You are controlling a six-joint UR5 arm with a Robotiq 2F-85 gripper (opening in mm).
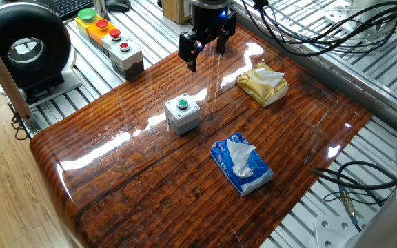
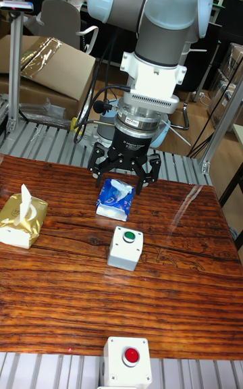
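Note:
My gripper [image 1: 207,60] hangs above the upper part of the table in exterior view 1, its fingers spread and nothing between them. In exterior view 3 the same open gripper [image 2: 118,181] overlaps the top of a blue tissue pack [image 2: 115,200] in the picture. That blue pack [image 1: 242,164] lies on the table with white tissue sticking out. A small white box with a green button [image 1: 182,114] stands near the table's middle. The gold tissue pack [image 1: 262,85], also with a tissue standing out, lies right of the gripper in exterior view 1.
Boxes with red buttons [image 1: 125,59] and a yellow-based green button [image 1: 87,15] line the slatted frame beyond the table's upper-left edge. Black cables [image 1: 329,38] run along the upper right. Much of the wooden table [image 1: 129,186] is bare.

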